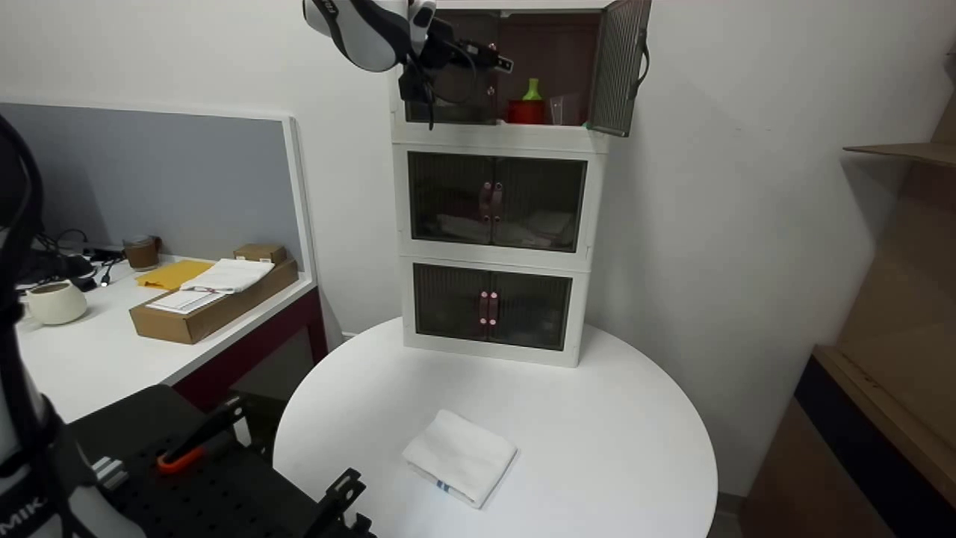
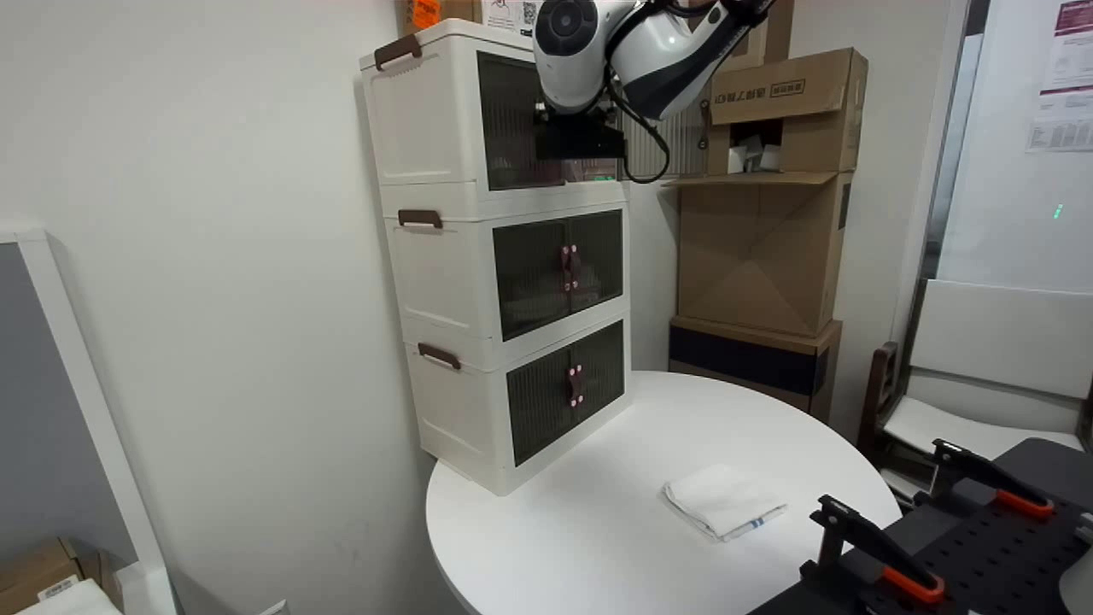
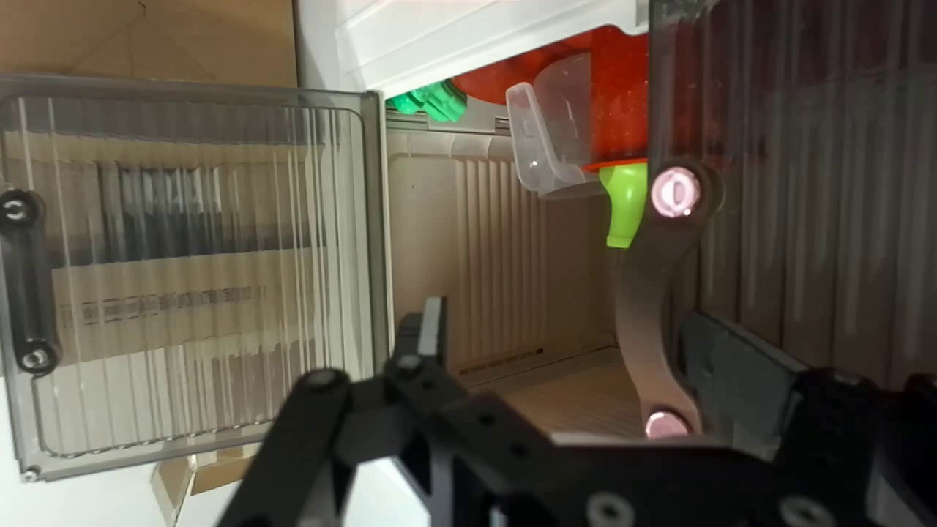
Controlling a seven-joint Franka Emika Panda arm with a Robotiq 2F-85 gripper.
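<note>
In the cabinet's top box [image 1: 499,136] the right-hand door [image 1: 620,67] is swung wide and the left-hand dark ribbed door [image 3: 808,211] is closed. My gripper stands open in front of that closed door. The door's brown handle [image 3: 646,303] appears within the gap, much nearer the right finger [image 3: 738,373]; contact cannot be made out. The left finger [image 3: 432,326] appears over the open compartment. Inside are a red container [image 1: 526,111], a lime-green bottle-like item [image 3: 625,202] and a clear cup [image 3: 549,145].
Two lower boxes have closed dark doors [image 1: 493,305]. A folded white towel [image 1: 461,457] lies on the round white table [image 1: 618,421], otherwise bare. Cardboard boxes [image 2: 758,246] are stacked right of the cabinet in exterior view 2.
</note>
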